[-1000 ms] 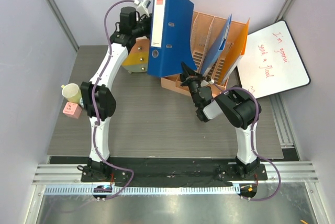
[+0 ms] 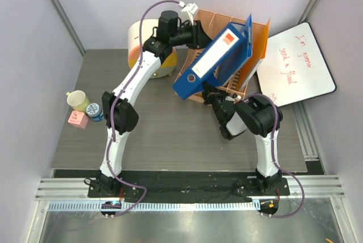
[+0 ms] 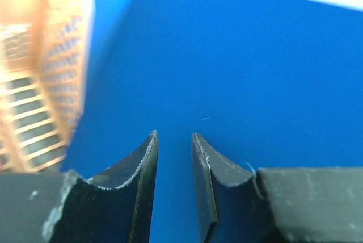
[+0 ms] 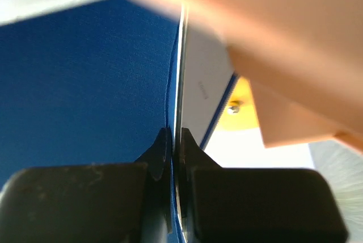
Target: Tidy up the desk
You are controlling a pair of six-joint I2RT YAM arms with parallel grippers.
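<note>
Over the orange file rack (image 2: 207, 21) leans a large blue binder (image 2: 190, 84) with a white label on its spine, tilted to the right. Near its front lower corner, my right gripper (image 2: 207, 91) is shut on the binder; the right wrist view shows its fingers (image 4: 195, 158) pinching the metal-trimmed edge of the cover. At the binder's left side is my left gripper (image 2: 203, 40). Its fingers (image 3: 142, 177) stand apart in the left wrist view, facing the flat blue surface, with nothing between them. A blue folder (image 2: 233, 64) and an orange folder (image 2: 259, 44) stand in the rack.
A rounded drawer unit (image 2: 167, 64) sits left of the rack, partly behind my left arm. A whiteboard (image 2: 303, 78) with red writing leans at the right. At the far left are a mug (image 2: 77, 100), a blue-lidded jar (image 2: 95, 110) and a pink cube (image 2: 78, 119). The desk's front middle is clear.
The binder has swung rightward from nearly upright beside the rack to leaning over it. My left arm has moved right along with it, its gripper now apart; the right gripper has shifted slightly right and nearer.
</note>
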